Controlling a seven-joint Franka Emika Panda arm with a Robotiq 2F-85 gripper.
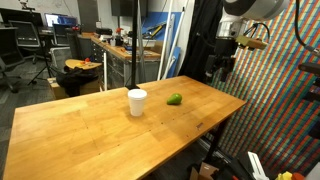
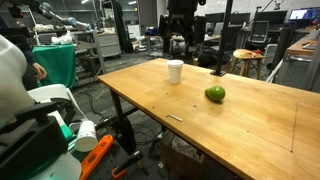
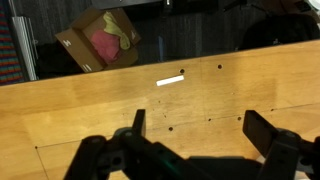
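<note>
A white cup stands upright on the wooden table. Apart from it lies a green object, rounded in the second exterior view and perhaps a pepper or fruit. My gripper hangs well above the table, away from both. In the wrist view the fingers of the gripper are spread wide, with only bare wood seen between them, so it is open. Neither cup nor green object shows in that wrist view.
A short white strip lies flat near the table edge; the second exterior view has it too. Beyond that edge, an open cardboard box sits below on the floor. Most of the tabletop is bare.
</note>
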